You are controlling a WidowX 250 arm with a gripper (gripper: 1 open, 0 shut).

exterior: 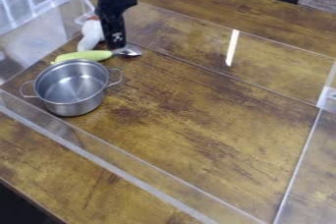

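The black gripper (pixel 116 33) hangs at the upper left, above the back of the clear-walled area, with nothing visible between its fingers; it looks shut. Below it lies a small metal spoon-like object (pixel 126 51). A green-yellow elongated item (pixel 82 57) lies to the left of that, with a white object (pixel 90 33) behind it, partly hidden by the arm. In front stands a steel pot (pixel 71 88) with two handles.
Clear low walls border the wooden surface (pixel 217 120). The middle and right of the enclosed area are bare. A dark slot shows at the back edge.
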